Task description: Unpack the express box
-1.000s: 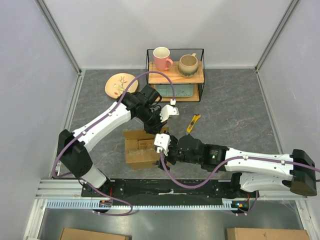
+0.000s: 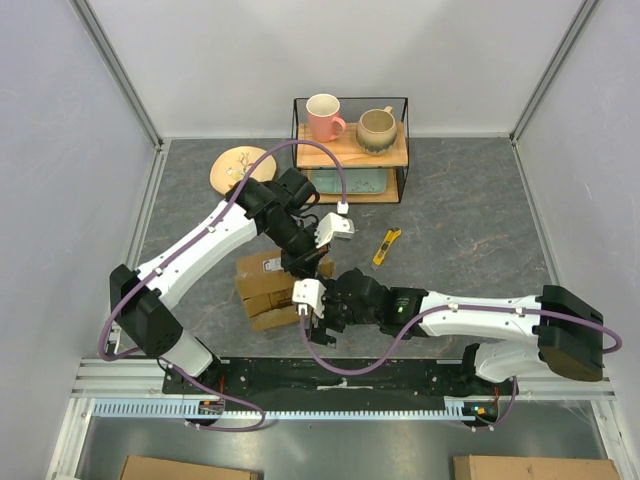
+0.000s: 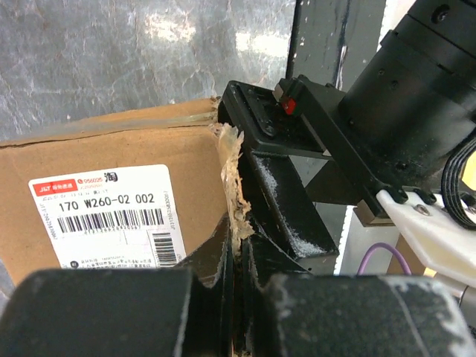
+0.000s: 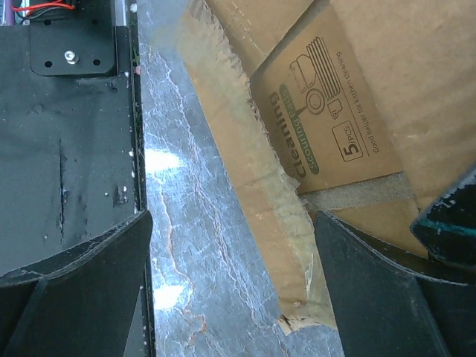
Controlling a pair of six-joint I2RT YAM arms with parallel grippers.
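The express box [image 2: 262, 295] lies open and tilted on the table beneath both arms. My left gripper is shut on the torn cardboard edge beside the shipping label [image 3: 104, 216]. My right gripper hangs low at the box's front with open fingers, one against a torn, taped flap [image 4: 242, 160]. In the right wrist view the box [image 4: 320, 111] shows printed cardboard inside; whether anything else is in it cannot be told.
A yellow box cutter [image 2: 387, 245] lies right of the box. A rack [image 2: 351, 155] with mugs stands at the back, a plate [image 2: 230, 165] to its left. The right of the table is otherwise clear.
Both grippers have shifted left in the top view. The box has moved left and turned, and its open top looks more tilted.
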